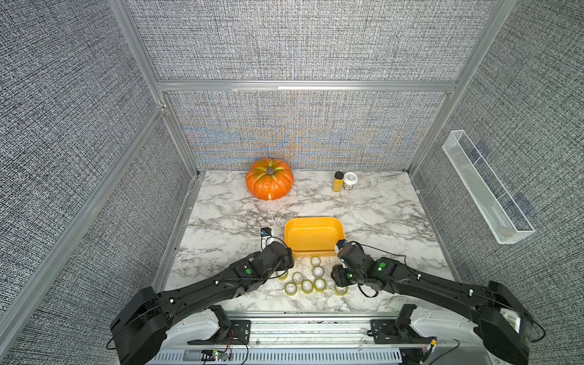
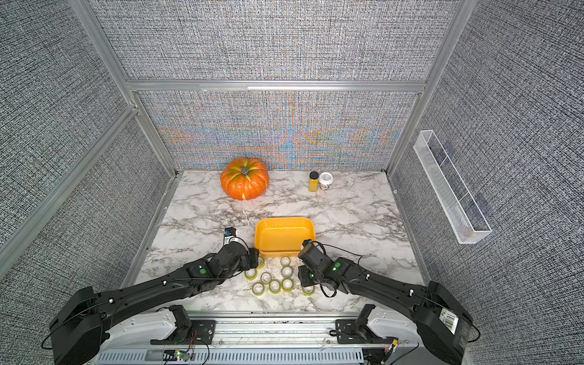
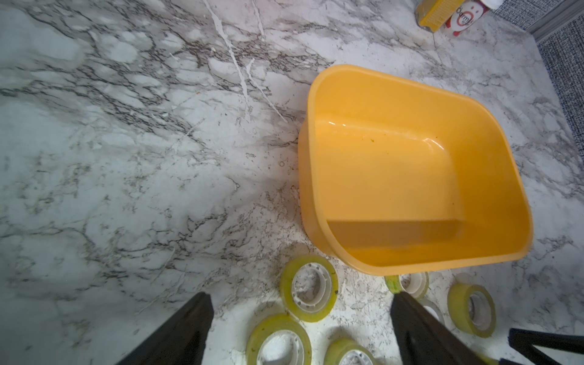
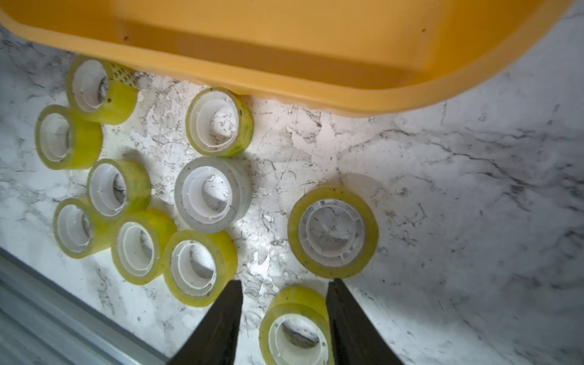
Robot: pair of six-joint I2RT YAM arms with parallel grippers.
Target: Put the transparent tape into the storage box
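Note:
An empty yellow box (image 1: 314,234) sits centre table, with several tape rolls (image 1: 306,285) lying in front of it. My left gripper is open above rolls left of the box front; three rolls show between its blurred fingers, untouched as far as I can see. My right gripper is part open above a yellow roll (image 4: 295,334) at the right of the group, fingertips apart around its view; whether they touch it I cannot tell. Another roll (image 4: 332,232) lies just beyond.
A pumpkin (image 1: 269,179), a yellow jar (image 1: 337,182) and a white cup (image 1: 350,181) stand at the back. A wire rack (image 1: 486,188) hangs on the right wall. The table is clear either side of the box.

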